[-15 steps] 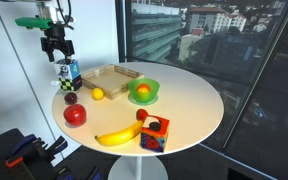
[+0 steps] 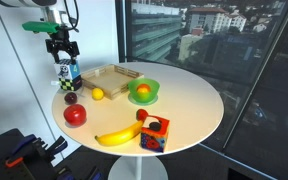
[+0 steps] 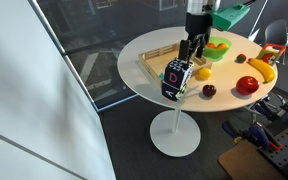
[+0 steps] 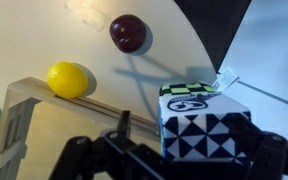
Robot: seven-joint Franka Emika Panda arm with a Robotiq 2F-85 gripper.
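A patterned cube [image 2: 68,75], with checks, triangles and a letter on its faces, sits at the left edge of the round white table. Near the rim in exterior view 2, the same cube [image 3: 176,80] shows dark faces with pink outlines. My gripper [image 2: 62,52] is over it, pointing down. In the wrist view the open gripper has the cube [image 4: 199,130] showing between its spread fingers, which cover part of its lower right side. Whether the fingertips reach down beside the cube cannot be told.
Close to the cube lie a dark plum [image 4: 128,33] and a lemon [image 4: 68,80], beside a wooden tray [image 2: 109,77]. Farther off are a green bowl [image 2: 144,98] with orange fruit, a red apple [image 2: 75,116], a banana [image 2: 120,134] and a red box [image 2: 154,133]. The table's right side is clear.
My gripper has shifted slightly to the right over the cube in exterior view 1. The cube and the other objects look unmoved.
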